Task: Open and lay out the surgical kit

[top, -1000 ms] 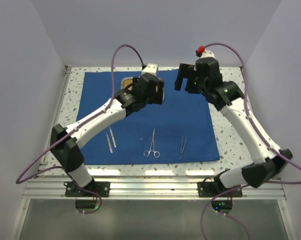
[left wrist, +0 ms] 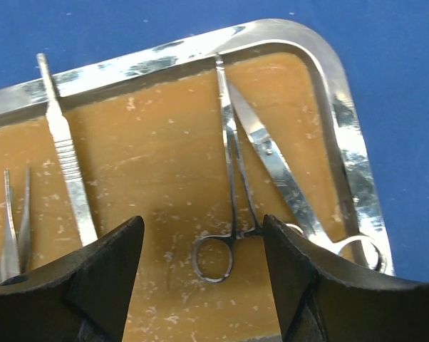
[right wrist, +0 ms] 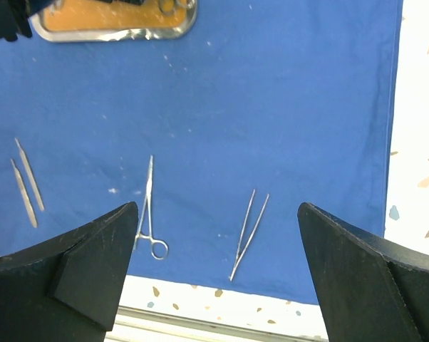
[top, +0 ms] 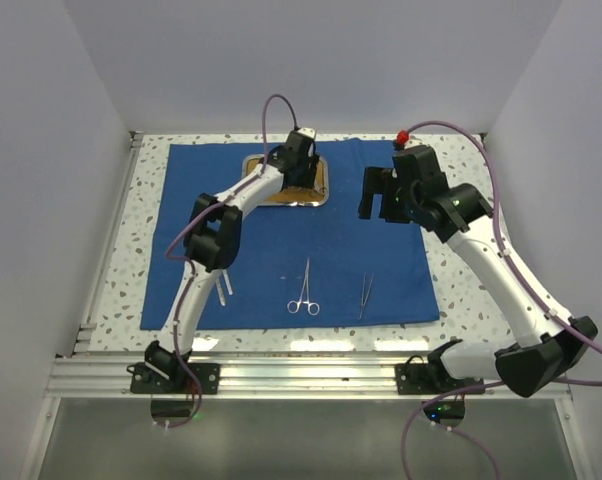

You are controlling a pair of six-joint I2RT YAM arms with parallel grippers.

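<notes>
A silver tray [left wrist: 350, 149] lined with orange-brown holds several instruments. Among them in the left wrist view are a clamp with ring handles [left wrist: 229, 171], scissors [left wrist: 278, 171] partly under it, a scalpel handle [left wrist: 70, 160] and pointed tweezers [left wrist: 9, 246] at the left edge. Over the tray, my left gripper is part open, its fingers either side of the clamp's rings, one finger near the right ring; contact cannot be told. My right gripper hangs open and empty above the cloth's right side.
On the blue cloth [top: 351, 240] lie a clamp [top: 305, 290], tweezers [top: 366, 295] and two scalpel handles [top: 221, 288]. The cloth's middle and back right are bare. A speckled table [top: 461, 300] borders it.
My left arm has come down over the tray, its gripper now low among the instruments. The right arm has shifted a little right and downward in the top view. The laid-out tools have not moved.
</notes>
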